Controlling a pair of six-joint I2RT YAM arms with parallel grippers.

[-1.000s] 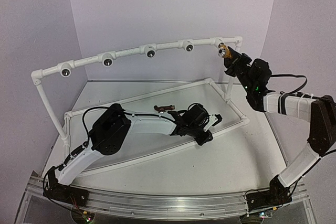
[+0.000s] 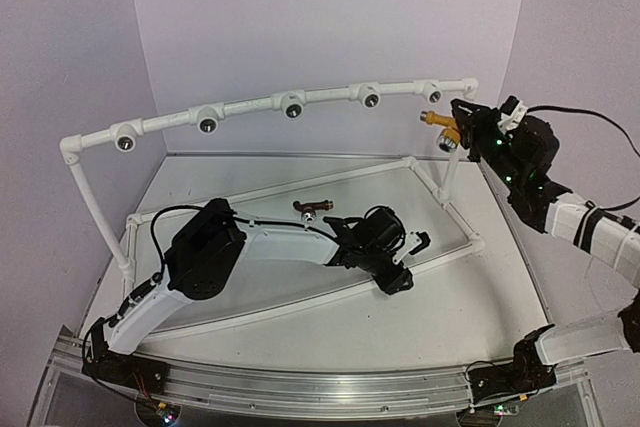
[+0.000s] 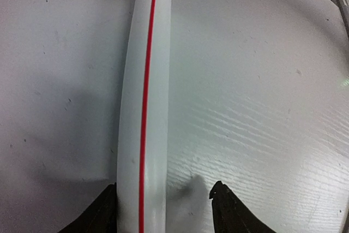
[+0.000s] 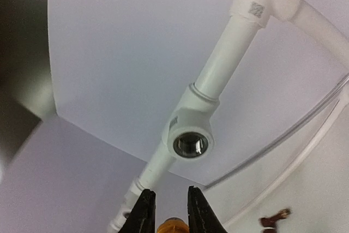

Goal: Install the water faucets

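In the top view, my right gripper [image 2: 457, 117] is shut on a brass-yellow faucet [image 2: 438, 120], holding it below and just right of the rightmost socket [image 2: 430, 91], apart from it. That socket [image 4: 191, 144] shows an empty, dark opening in the right wrist view, with an orange end of the faucet [image 4: 173, 225] between the fingers. At the front pipe [image 3: 143, 107], my left gripper stands open around it: the left finger lies against the pipe, the right one apart. A second faucet [image 2: 313, 207], brownish, lies on the board inside the frame.
The white upper pipe [image 2: 250, 107] carries several open sockets in a row. Its end post [image 2: 450, 173] stands close behind the held faucet. My left arm crosses the frame's base; the table [image 2: 470, 307] at the front right is clear.
The right gripper has drawn the faucet away from the rightmost socket, and the faucet has turned. The frame has shifted a little right and down at its right end; the left gripper shifted slightly with it.
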